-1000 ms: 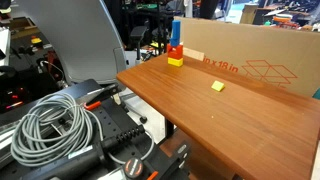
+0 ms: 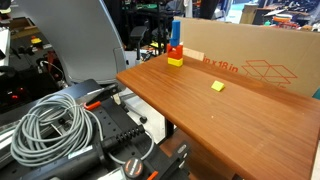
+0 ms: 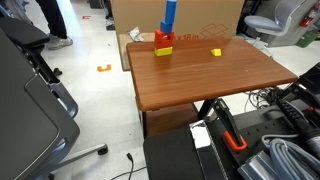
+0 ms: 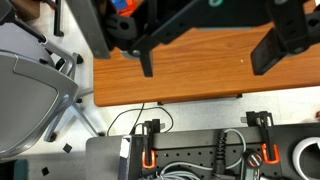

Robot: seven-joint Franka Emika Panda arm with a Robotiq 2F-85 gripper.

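A stack stands on the wooden table (image 2: 200, 105) near its back left in exterior view 1: a yellow block (image 2: 175, 62) at the bottom, red pieces (image 2: 175, 51) above it and a tall blue block (image 2: 176, 32) on top. To its right, apart from it, lies a small yellow block (image 2: 217, 86); exterior view 2 has the same small block (image 3: 216, 52) right of the stack. My gripper is open in the wrist view, dark fingers wide apart over bare wood. Part of the red and blue pieces (image 4: 124, 6) shows at the wrist view's top edge.
A cardboard panel (image 2: 250, 52) borders the table's back. In front of the table is a black base with coiled grey cable (image 2: 50, 130). A grey chair (image 4: 35, 90) stands at the wrist view's left. Much of the tabletop is clear.
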